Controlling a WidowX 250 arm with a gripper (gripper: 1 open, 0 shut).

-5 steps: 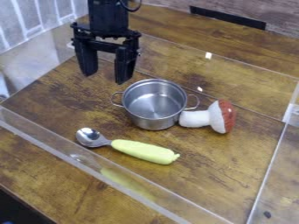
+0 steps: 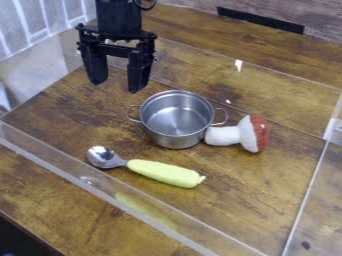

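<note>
My black gripper (image 2: 118, 70) hangs over the upper left of the table, open, its two fingers apart with nothing visible between them. A steel pot (image 2: 177, 125) with two loop handles stands empty below and right of it. Beside the pot, on its right, lies a toy mushroom (image 2: 249, 133) with a red cap and white stem. In front of the pot is a metal spoon (image 2: 104, 157) with a thick, pale yellow-green handle.
The wooden table (image 2: 80, 200) has clear room at the back right, the left and the front. Transparent walls run along the left, front and right edges. A small white mark (image 2: 238, 65) is on the back part.
My gripper has moved slightly up and to the left, away from the pot. The objects on the table have not visibly moved.
</note>
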